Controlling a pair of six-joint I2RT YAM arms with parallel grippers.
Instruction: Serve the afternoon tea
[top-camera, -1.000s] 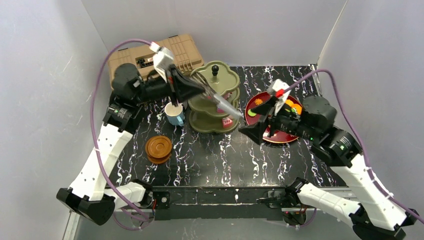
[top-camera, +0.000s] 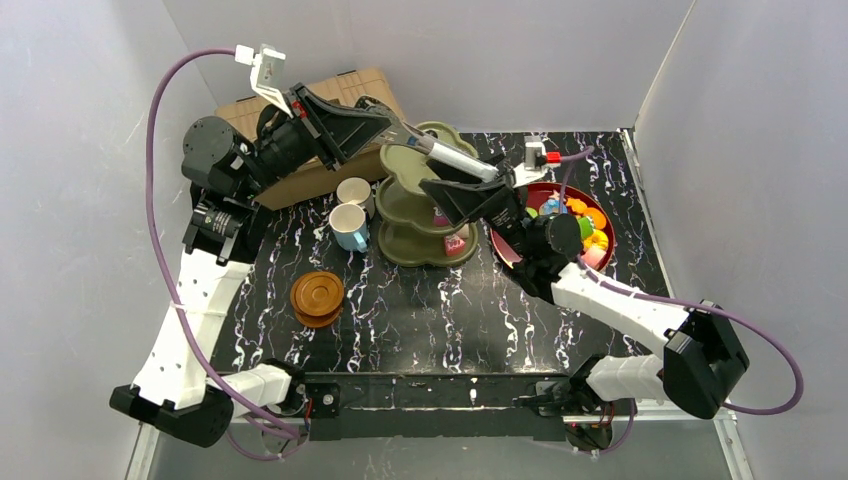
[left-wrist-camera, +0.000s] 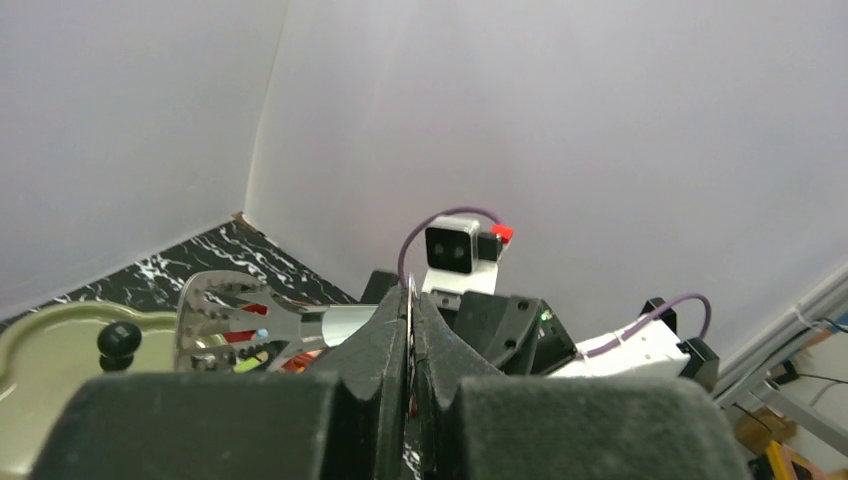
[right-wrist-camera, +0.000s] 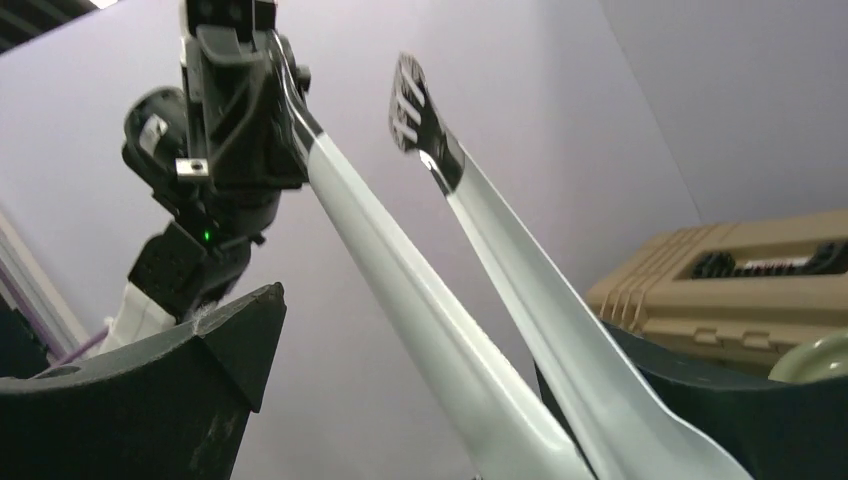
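High over the table, a pair of silver tongs (top-camera: 455, 160) reaches between my grippers. My left gripper is shut on its far end, by the slotted metal heads. My right gripper is open, the tongs' long handles lying between its fingers, not visibly clamped. Below stands a three-tier green stand (top-camera: 420, 245) with pink pastries (top-camera: 454, 243) on it. Two mugs (top-camera: 349, 228) are left of the stand.
A red tray (top-camera: 600, 250) of colourful food sits at the right, partly under my right arm. Wooden coasters (top-camera: 318, 295) lie at front left. A tan case (top-camera: 240, 115) fills the back left; walls enclose the table.
My left gripper rose toward the back left with the tongs. My right gripper moved up and left to around the tongs' handle end.
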